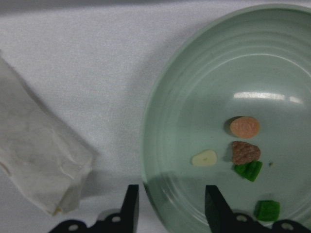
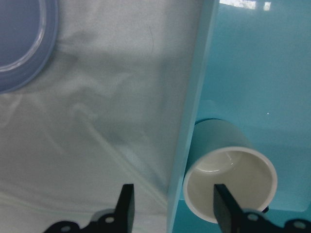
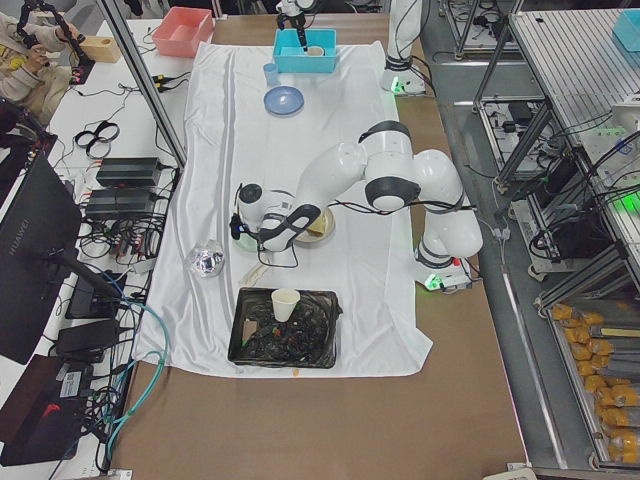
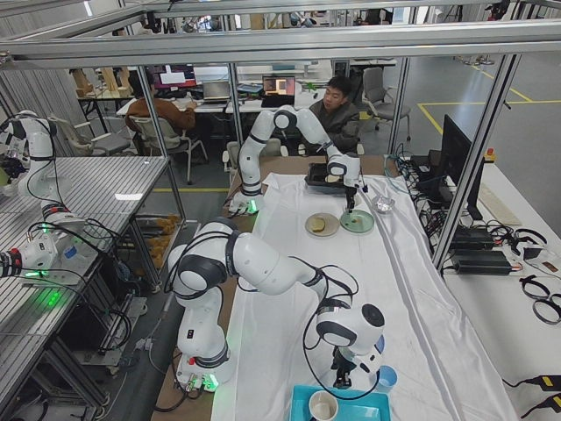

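A green plate [image 1: 184,97] holds small food pieces: a sausage slice [image 1: 244,126], a brown piece [image 1: 245,152], a pale slice [image 1: 204,158] and green bits [image 1: 267,210]. My left gripper is open over its edge, empty, beside a crumpled wrapper [image 1: 41,141]. At the far end, my right gripper hangs open above the wall of a blue bin [image 2: 257,68], in which a white cup [image 2: 228,183] lies. A blue plate [image 2: 19,43] is beside that bin.
A black tray [image 3: 255,350] with a white cup [image 3: 284,305], a foil item [image 3: 207,259], a beige plate [image 4: 326,230] and a small blue cup [image 3: 271,74] share the white cloth. The cloth's middle holds the beige and green plates, with my left arm reaching over them.
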